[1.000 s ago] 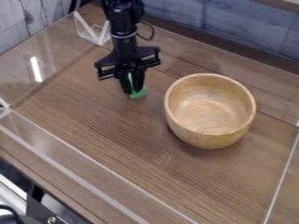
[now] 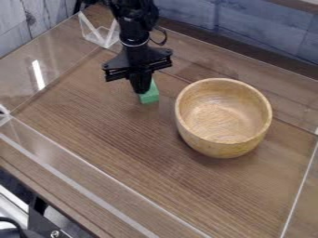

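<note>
The black gripper [image 2: 137, 70] hangs over the middle-back of the wooden table, in front of and partly covering a small green object [image 2: 148, 95] that lies on the wood. Whether its fingers hold anything cannot be made out; the green piece shows below and to the right of them.
A large round tan wooden bowl [image 2: 224, 115] sits to the right, close to the green object. The table [image 2: 137, 177] is bare at the front and left. Its raised back edge runs along the top right.
The gripper has shifted a little right and turned, its fingers drawing closer together, and more of the green object's lower part now shows beneath it.
</note>
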